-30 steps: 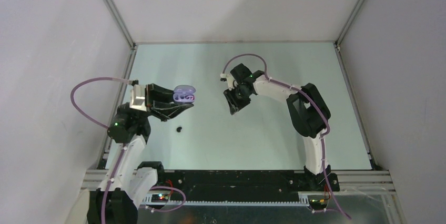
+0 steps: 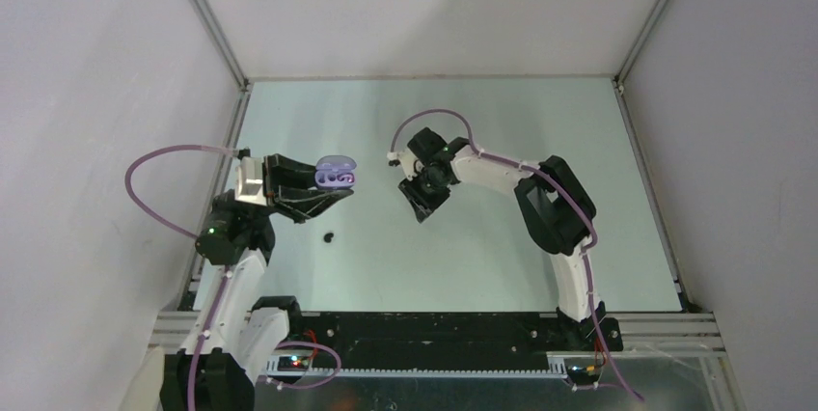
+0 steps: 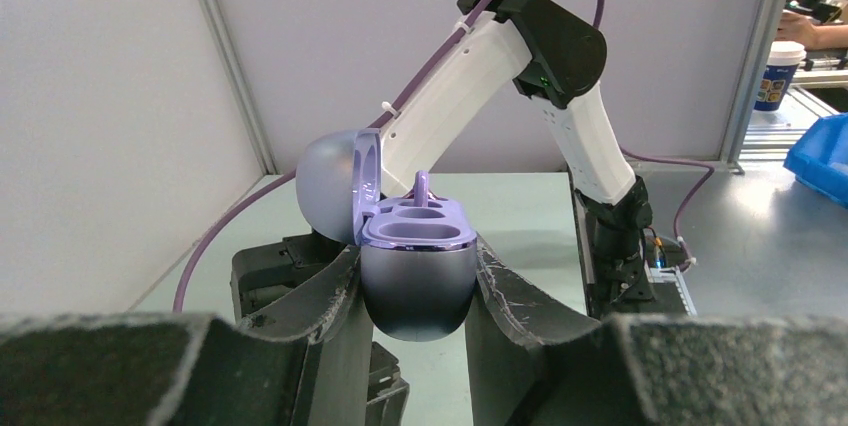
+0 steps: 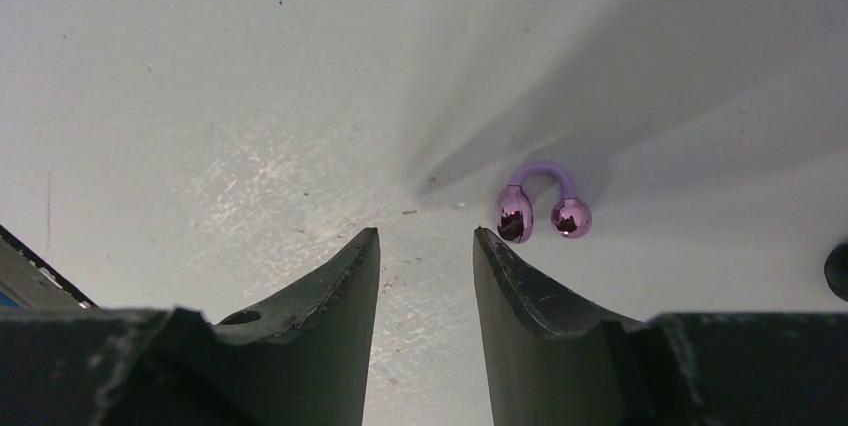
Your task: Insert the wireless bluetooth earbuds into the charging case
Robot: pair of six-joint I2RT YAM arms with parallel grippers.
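Observation:
Held up above the left part of the table is a lilac charging case [image 2: 336, 172], its lid raised. My left gripper is shut on the rounded body of this case, one finger to each side. A thin lilac loop [image 3: 421, 189] rises from the case's slots, as of an earbud sitting inside. On the table lies a U-shaped purple earbud [image 4: 545, 200] with two shiny ends, just beyond the right finger in the right wrist view. Pointing down over the table, my right gripper stands open and empty. From above, this arm hides the loose earbud.
A small black round object [image 2: 329, 236] lies on the table below the held case; a black disc [image 4: 838, 271] shows at the right wrist view's right edge. Most of the white table [image 2: 463, 276] is bare. Walls close in the sides and back.
In the top view, my right gripper has moved a little left and toward the front. The left arm and the case have hardly moved.

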